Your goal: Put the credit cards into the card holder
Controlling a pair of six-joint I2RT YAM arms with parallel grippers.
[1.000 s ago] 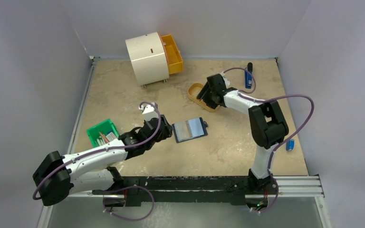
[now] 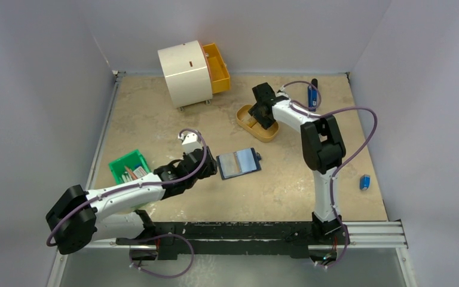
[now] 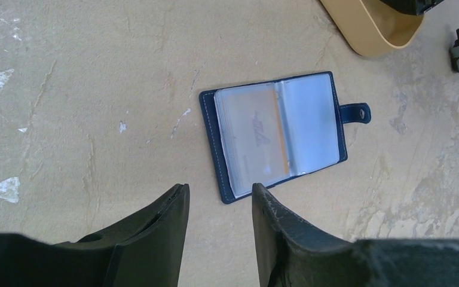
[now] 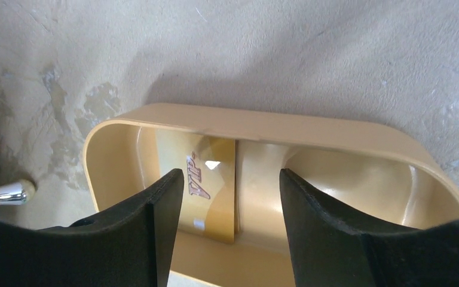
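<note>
On the table lies the open card holder [image 3: 314,122], dark blue with clear sleeves and a snap tab. An orange-edged card shows under its left sleeve. My left gripper hovers near the holder's left side, fingers apart and empty. A yellow "VIP" card [image 4: 215,197] lies flat in the tan tray [image 4: 346,128], towards its left end in the right wrist view. Over that tray my right gripper is open, its left finger [image 4: 166,209] in front of part of the card and nothing held.
At the back stands a white drum-shaped box [image 2: 184,73] with a yellow drawer [image 2: 217,69]. A green basket [image 2: 122,162] holds several items at left. A blue bottle [image 2: 312,98] and a small blue object [image 2: 364,182] lie at right.
My right gripper has moved left and towards the back over the tray, its arm swinging left. The left arm has shifted slightly right, close to the holder.
</note>
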